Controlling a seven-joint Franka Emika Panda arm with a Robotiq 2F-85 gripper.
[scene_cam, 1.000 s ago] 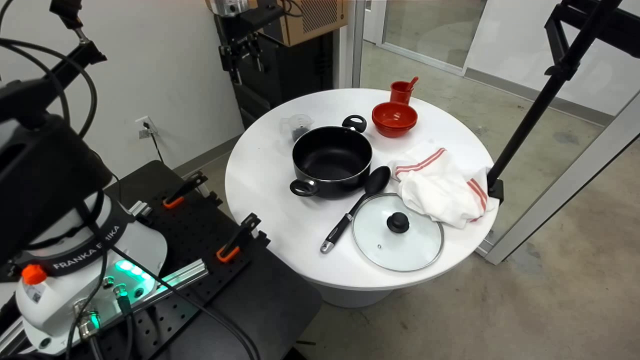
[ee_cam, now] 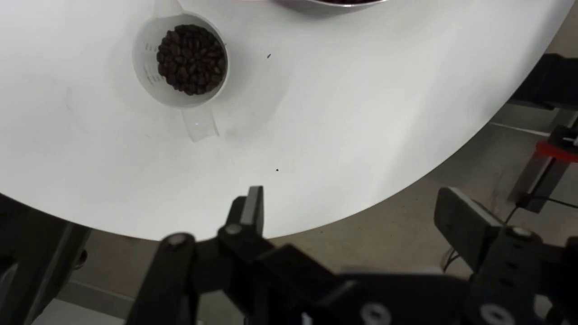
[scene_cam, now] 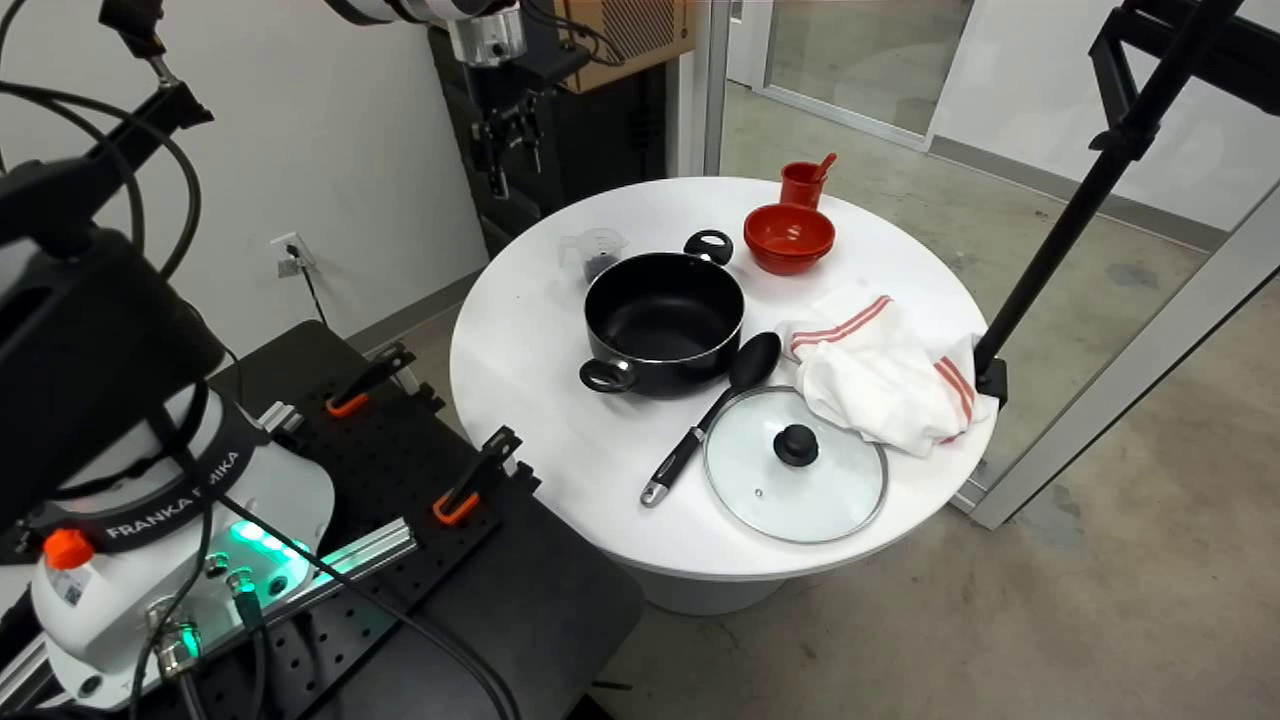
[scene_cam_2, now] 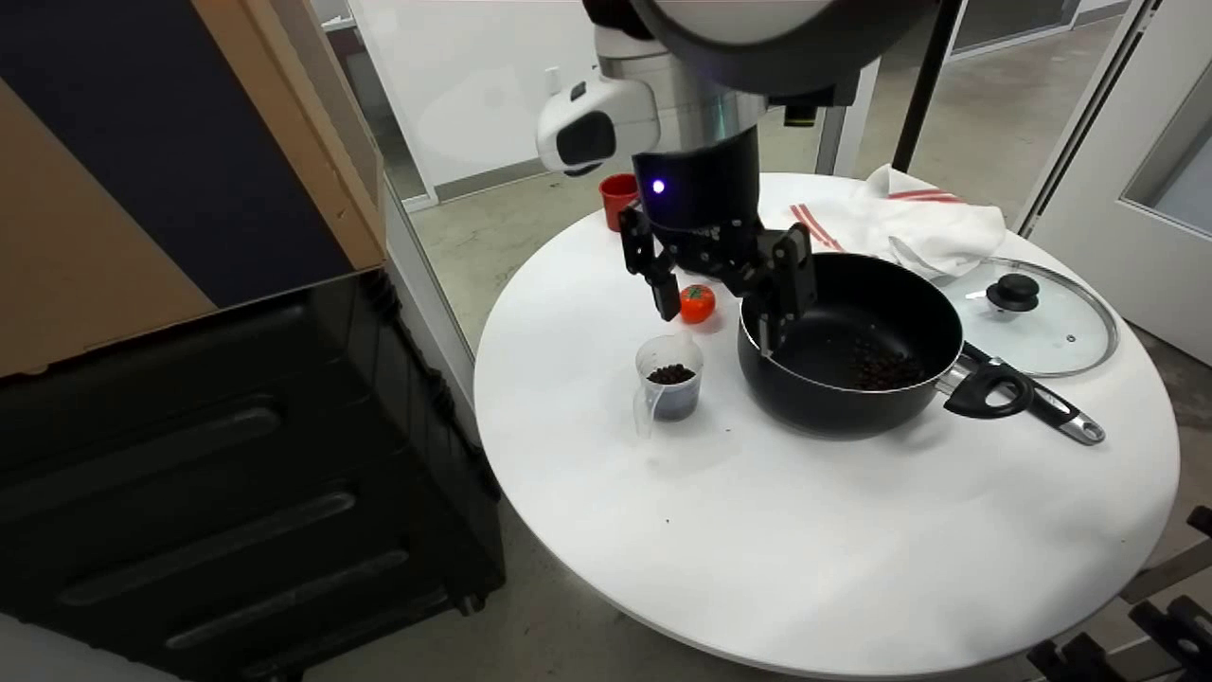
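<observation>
High above the table's edge, my gripper stands open, and nothing is between its fingers. A clear measuring cup holding dark beans rests upright on the table, apart from the gripper; in the wrist view it lies at the upper left with its handle toward the fingers. Beside the cup sits a black two-handled pot, uncovered. More dark beans lie on its bottom in exterior view 2.
The glass lid, black spoon and striped towel lie beyond the pot. Red bowls, a red cup and a tomato are also on the round white table. Its near part in exterior view 2 is mostly clear.
In exterior view 1 my gripper has come lower and shifted right, nearer the table. The objects on the table have not moved.
</observation>
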